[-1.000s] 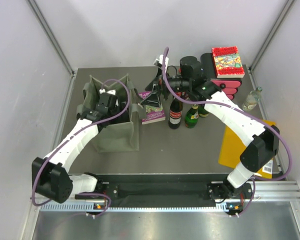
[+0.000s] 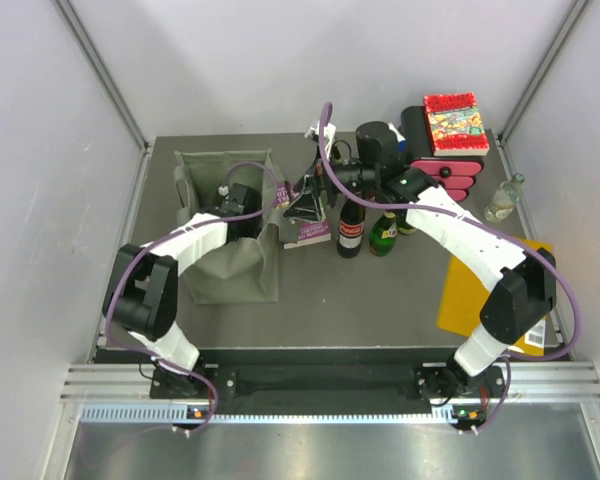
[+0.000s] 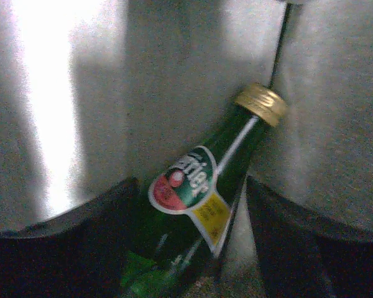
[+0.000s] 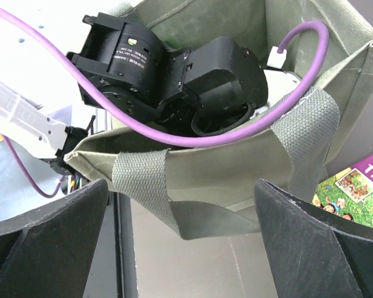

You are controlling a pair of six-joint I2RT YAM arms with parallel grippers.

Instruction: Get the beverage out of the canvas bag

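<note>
The canvas bag (image 2: pixel 230 275) stands open on the left of the table, with my left arm reaching down into it. Inside, in the left wrist view, a green Perrier bottle (image 3: pixel 189 198) with a gold cap lies slanted between my left gripper's blurred fingers (image 3: pixel 56 261); whether they touch it I cannot tell. My right gripper (image 2: pixel 305 200) hangs beside the bag's right side, open with nothing between its fingers; in the right wrist view the bag's rim (image 4: pixel 224 186) is ahead of it.
Bottles (image 2: pixel 350 235) stand right of the bag near a purple book (image 2: pixel 310 232). A box stack (image 2: pixel 450 130), a clear bottle (image 2: pixel 502 200) and a yellow envelope (image 2: pixel 460 300) are at the right. The front middle is clear.
My left arm has shifted right and its upper part has risen, with the gripper moving deeper into the bag. The right arm is nearly unchanged.
</note>
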